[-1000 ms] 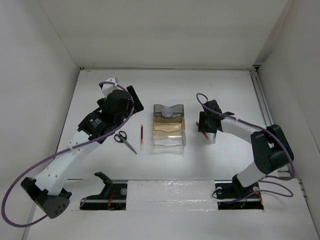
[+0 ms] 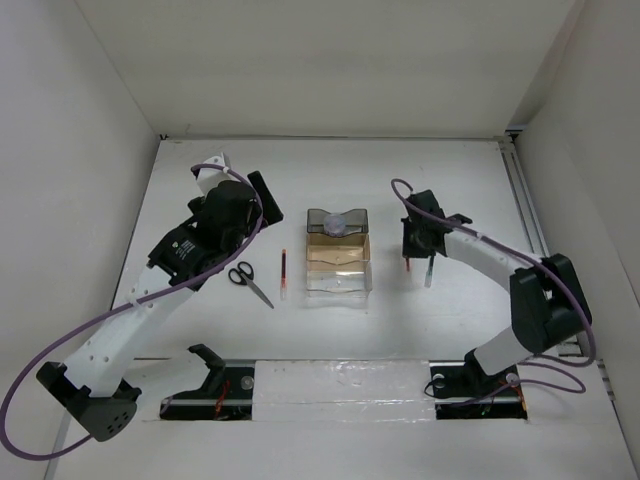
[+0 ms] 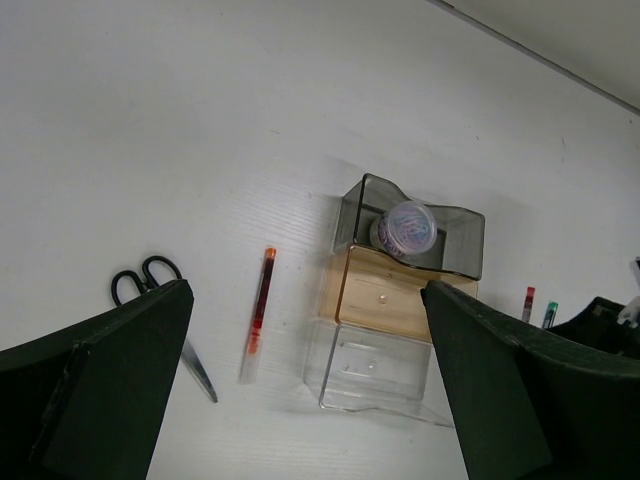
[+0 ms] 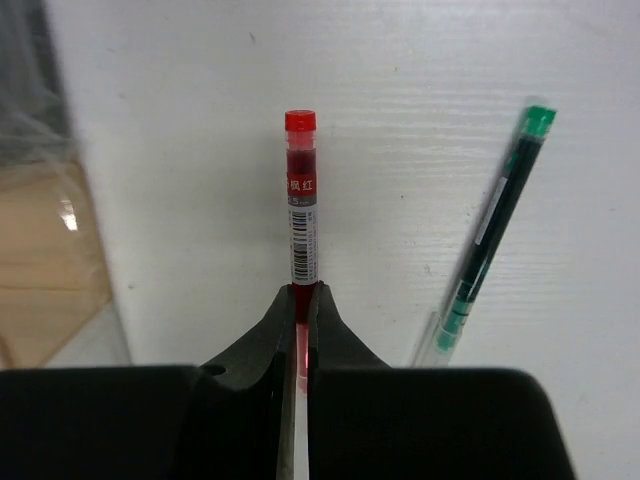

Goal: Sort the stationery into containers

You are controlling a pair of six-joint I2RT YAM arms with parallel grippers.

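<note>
In the right wrist view my right gripper is shut on a red-capped pen (image 4: 302, 235), which points straight away from the fingers. A green-capped pen (image 4: 500, 215) lies on the table to its right. On the left, scissors (image 3: 198, 368) and an orange-ended dark red pen (image 3: 263, 300) lie apart from each other. My left gripper hangs open over that side with nothing between its fingers. The container has a grey compartment (image 3: 460, 240) with a round tub of small coloured things (image 3: 408, 228), an empty tan one (image 3: 375, 290) and an empty clear one (image 3: 375, 370).
The container stands mid-table between both arms, left of the right gripper. Bare white table (image 2: 350, 175) stretches behind it, and the front area is clear too. Walls close in the back and sides.
The right gripper has shut on the red pen and turned it from slanted to straight. The left arm shifted only slightly.
</note>
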